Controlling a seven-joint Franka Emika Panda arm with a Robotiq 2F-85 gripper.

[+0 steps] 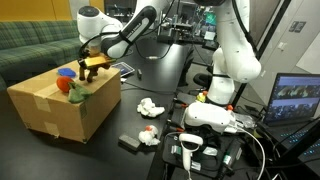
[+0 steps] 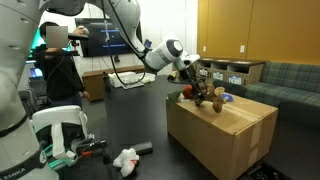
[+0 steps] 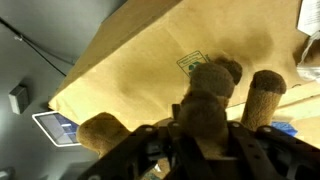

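Note:
A brown plush thing (image 3: 206,95) fills the middle of the wrist view, right at my gripper (image 1: 91,71). Two more brown rounded plush pieces (image 3: 104,131) show to either side; whether they belong to one toy I cannot tell. Below them is the cardboard box (image 1: 52,112), its top under my gripper. The dark fingers are largely hidden by the plush, so how far apart they stand is unclear. In the second exterior view, small brown shapes (image 2: 217,104) stand on the box near the gripper.
On the box also lie a red round thing (image 1: 64,84), a blue item (image 1: 67,72) and a green item (image 1: 77,93). White crumpled cloth (image 1: 150,108) and a dark block (image 1: 130,142) are on the black table top. A laptop (image 1: 292,100) stands at the right.

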